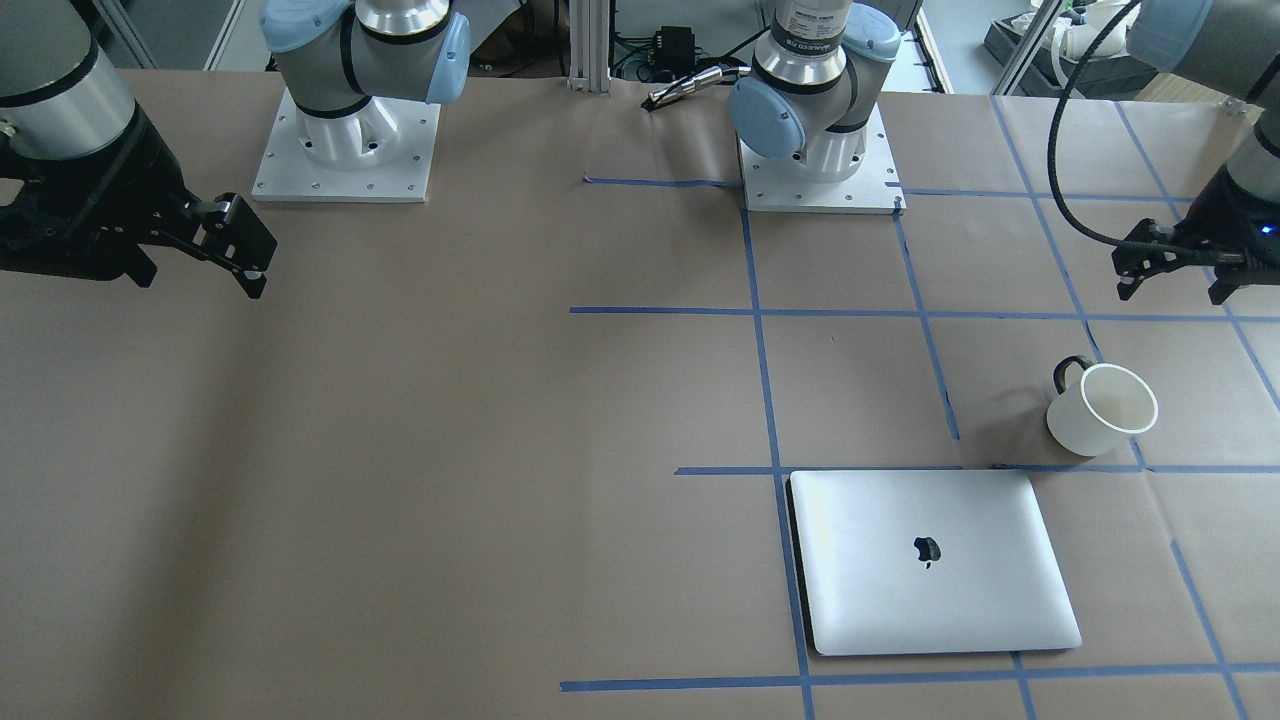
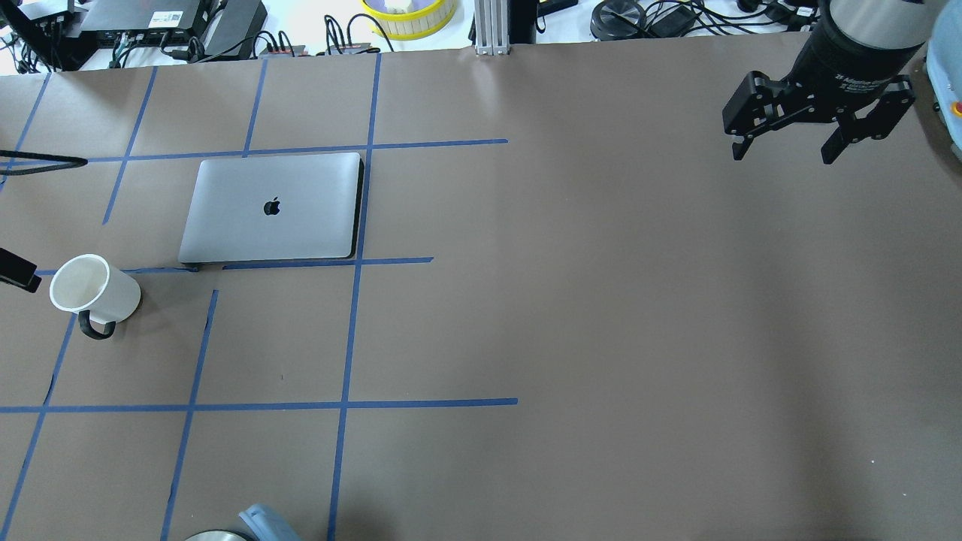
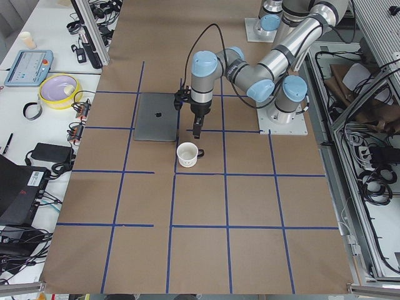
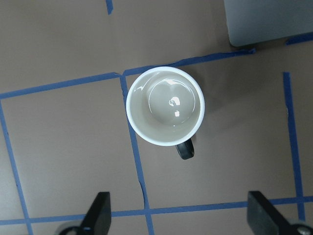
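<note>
A white mug (image 1: 1098,414) with a dark handle stands on the taped floor mat, seen also in the left view (image 3: 186,156), top view (image 2: 94,288) and centred in the wrist view (image 4: 165,105). My gripper (image 1: 1170,282) hangs above and behind it in the front view, apart from it; from above only a dark tip shows at the left edge. In the wrist view its two fingers sit wide apart at the lower corners, open with nothing between them. A closed silver laptop (image 1: 930,564) lies beside the mug.
Another arm's black gripper (image 2: 816,117) hangs over the mat's far side. The two arms' bases (image 1: 348,180) stand along the back edge. The wide middle of the mat (image 2: 586,297) is bare. A cluttered bench with cables borders it.
</note>
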